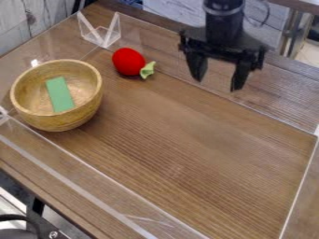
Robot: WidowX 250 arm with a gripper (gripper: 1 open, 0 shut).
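My gripper hangs over the back right of the wooden table, dark, open and pointing down. To its left lies a red object with a pale green tip. A wooden bowl at the left holds a green rectangular block.
A clear plastic container stands at the back left. The middle and front of the table are bare. A dark rounded object shows at the lower left edge.
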